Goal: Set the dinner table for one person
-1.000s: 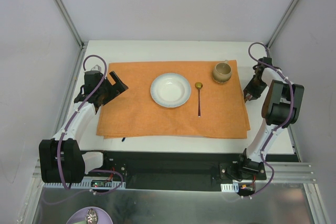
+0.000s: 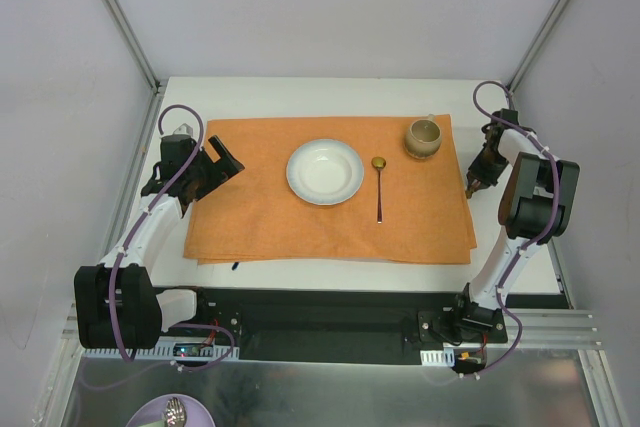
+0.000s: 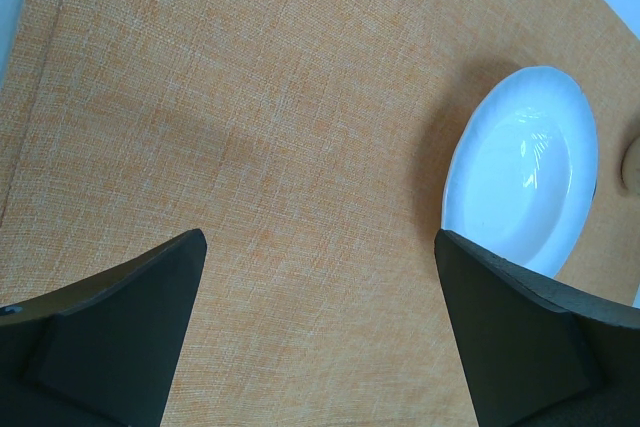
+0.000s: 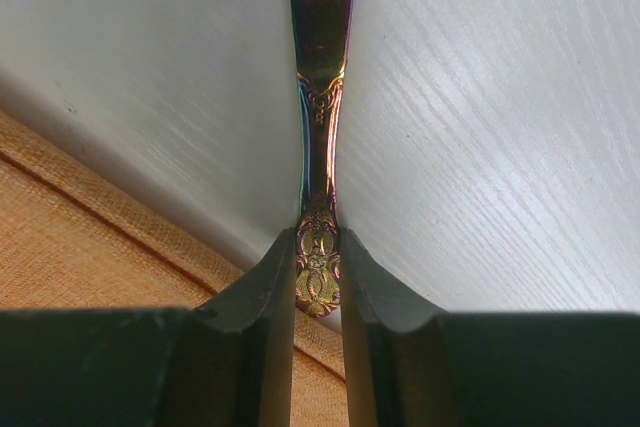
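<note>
A white plate (image 2: pixel 325 172) (image 3: pixel 520 167) sits on the orange placemat (image 2: pixel 280 227), with a gold spoon (image 2: pixel 379 163) to its right and a mug (image 2: pixel 422 137) at the back right. My left gripper (image 2: pixel 225 167) is open over the mat's left part, empty. My right gripper (image 2: pixel 472 190) is low at the mat's right edge, fingers around the ornate handle end of an iridescent knife (image 4: pixel 320 127) on the white tabletop; whether they grip it firmly is unclear.
Bare white table (image 2: pixel 300 97) borders the mat. A purple bowl (image 2: pixel 155 412) holding metal items is at the bottom edge, beyond the table.
My right gripper has shifted very slightly at the mat's right edge; otherwise nothing visibly differs.
</note>
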